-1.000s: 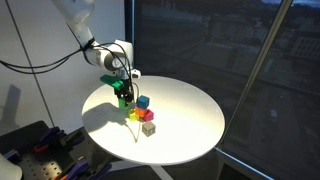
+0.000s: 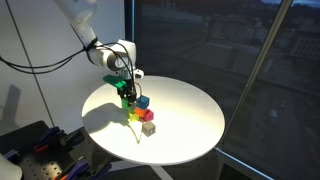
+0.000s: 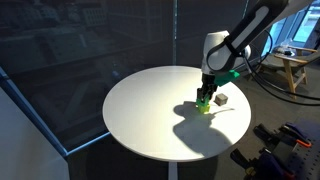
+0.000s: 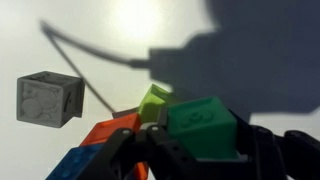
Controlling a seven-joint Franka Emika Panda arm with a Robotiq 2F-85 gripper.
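A green block (image 4: 205, 128) is held in my gripper, which is shut on it, in the wrist view. From the first exterior side, the green block (image 2: 125, 103) appears near a small group of coloured blocks. In the wrist view a yellow-green block (image 4: 153, 103) lies just beyond the held one, partly covered by it. Beside that are an orange-red block (image 4: 108, 130) and a blue block (image 4: 75, 163). A grey block (image 4: 48, 99) sits apart to the left.
The round white table (image 2: 195, 120) is bare over its right side. In the first exterior view, a blue block (image 2: 144, 101), a magenta block (image 2: 148, 115) and the grey block (image 2: 148, 128) stand close to the gripper.
The gripper and the green block have shifted slightly towards the coloured blocks. Those on the table look unmoved.
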